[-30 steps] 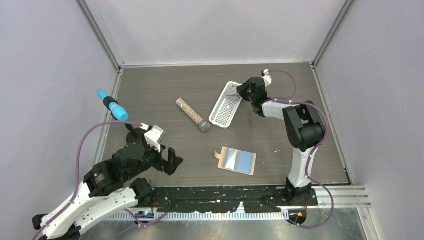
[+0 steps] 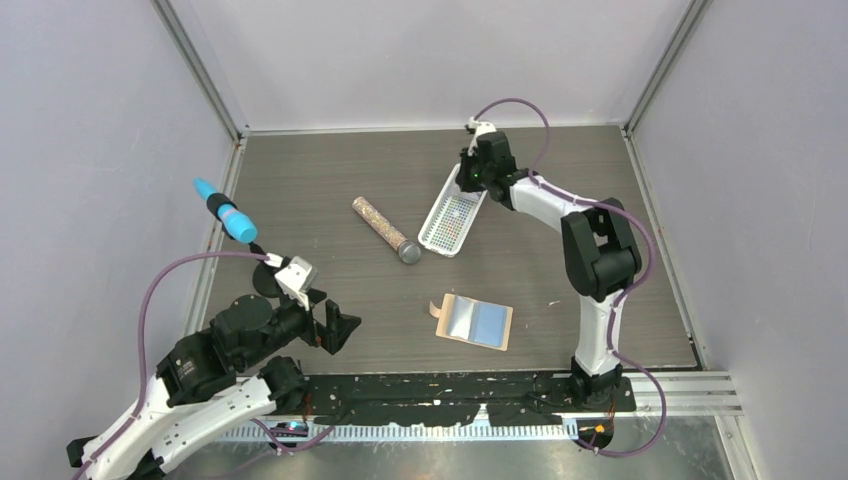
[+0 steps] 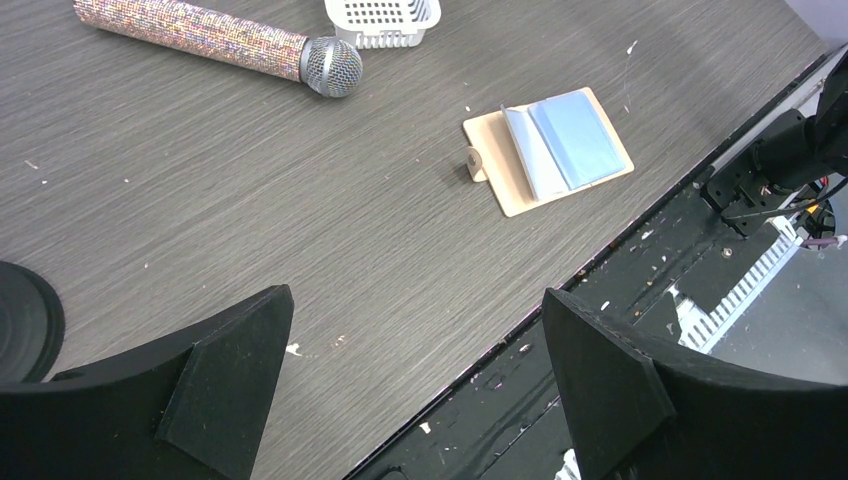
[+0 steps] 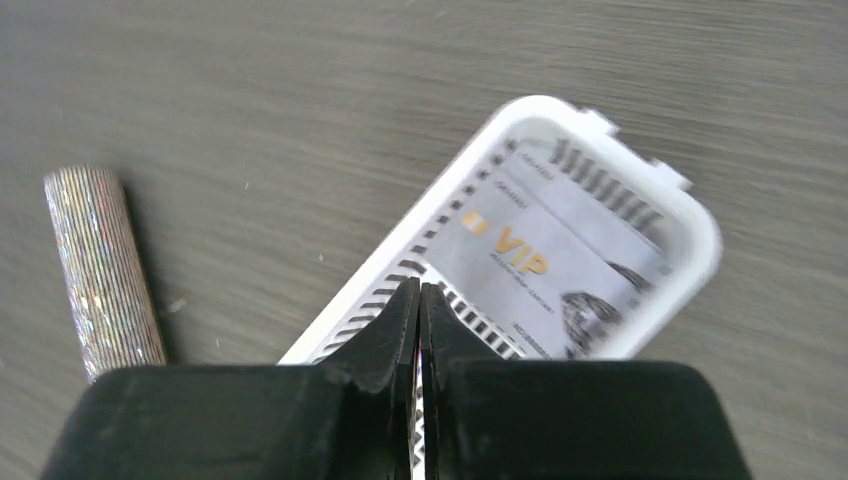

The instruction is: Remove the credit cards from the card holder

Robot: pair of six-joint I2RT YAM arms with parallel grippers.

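Observation:
The card holder (image 2: 475, 322) lies spread open near the table's front edge, tan outside, with clear and pale blue sleeves and a small flap. No card can be made out in its sleeves in the left wrist view. A pale card marked VIP (image 4: 515, 250) lies flat in the far end of the white basket (image 4: 390, 245). Over that end, my right gripper is shut, with nothing seen between its fingertips. At the left, clear of the holder, my left gripper stands open and empty.
A glittery microphone (image 2: 378, 221) lies left of the basket. A light-blue object with a black band (image 2: 225, 210) is at the left edge. Bare table separates the basket from the holder.
My right gripper has swung left over the basket's far end. The left arm shifted slightly down and left. Holder, basket and microphone stayed put.

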